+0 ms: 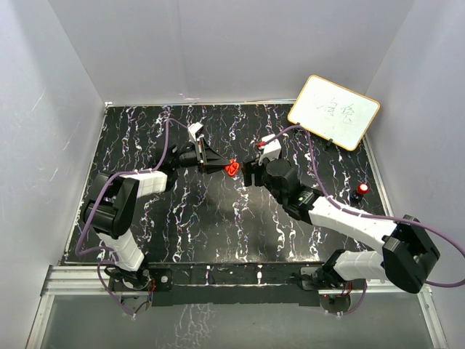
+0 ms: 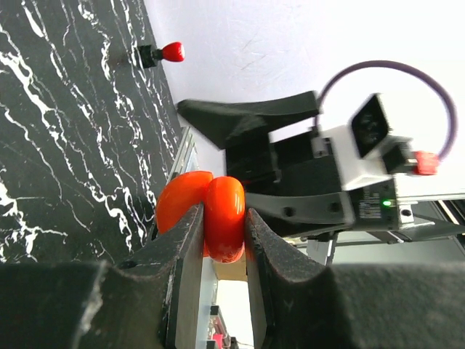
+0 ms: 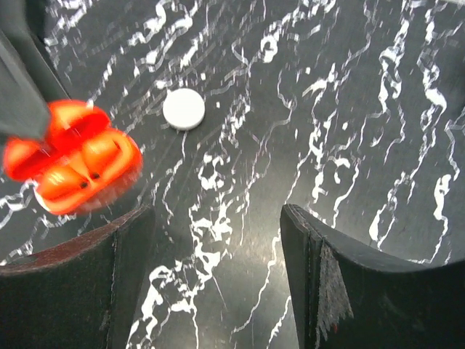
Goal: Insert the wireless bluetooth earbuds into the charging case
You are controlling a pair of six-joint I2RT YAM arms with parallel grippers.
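The small red charging case (image 1: pixel 232 168) is held above the table near its centre, with my left gripper (image 1: pixel 226 166) shut on it. In the left wrist view its red end (image 2: pixel 224 218) is pinched between the fingers. The right wrist view shows the case (image 3: pixel 91 171) with its lid raised and two rounded orange-red shapes inside; whether these are earbuds or wells I cannot tell. Close to the case's right side, my right gripper (image 1: pixel 249 174) is open. Bare table shows between its spread fingers, with no earbud there.
A flat white disc (image 3: pixel 184 109) lies on the black marble-patterned table (image 1: pixel 218 240). Farther right stands a dark object with a red top (image 1: pixel 362 188). The whiteboard (image 1: pixel 334 113) leans at the back right. Open table lies in front of both grippers.
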